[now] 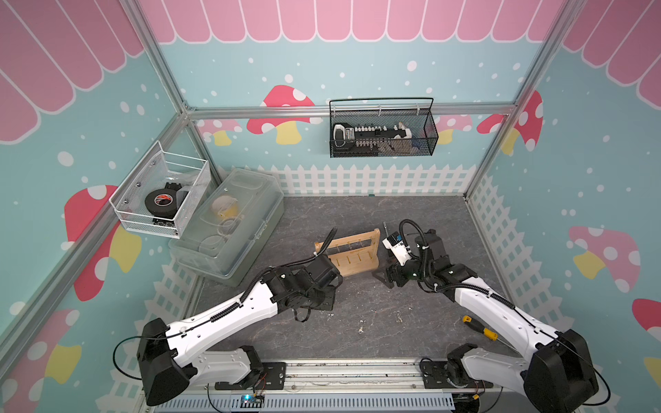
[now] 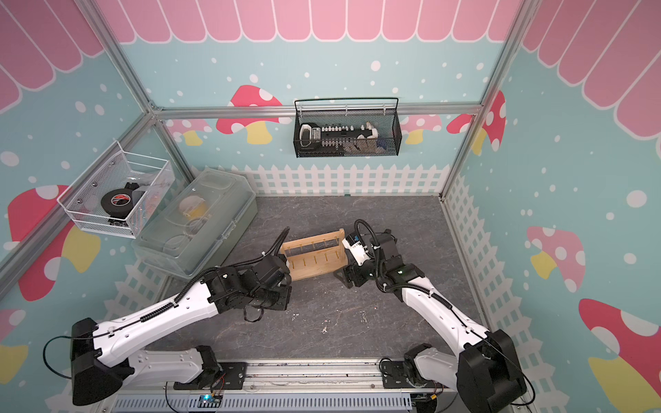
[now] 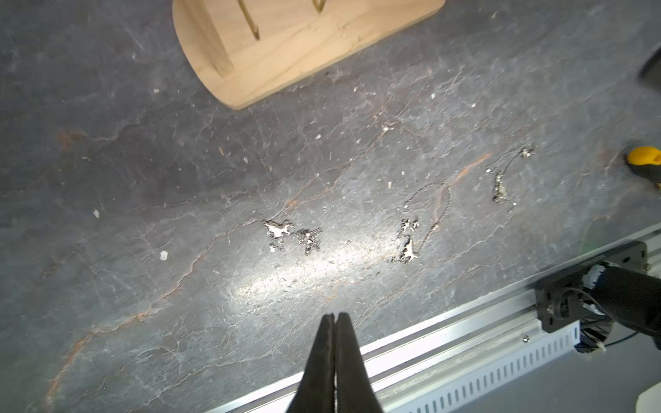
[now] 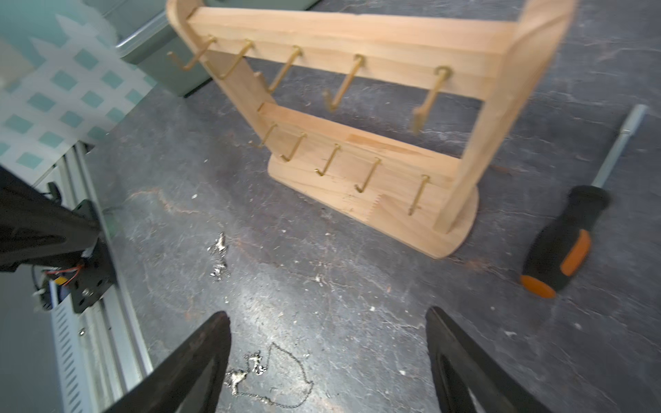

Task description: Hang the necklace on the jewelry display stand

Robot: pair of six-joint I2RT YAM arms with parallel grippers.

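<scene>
The wooden display stand with gold hooks stands mid-table; no necklace is visible on the hooks in the right wrist view. Several silver necklaces lie on the table in front of it, some with looped chains. My left gripper hangs above the table on the near side of the stand, shut with nothing seen between its fingers. My right gripper is near the stand's right front, its fingers apart and empty, with a necklace on the table beyond the left finger.
A black-orange screwdriver lies right of the stand; a yellow-black one lies near the front right. A lidded plastic box fills the back left. Wire baskets hang on the left and back walls.
</scene>
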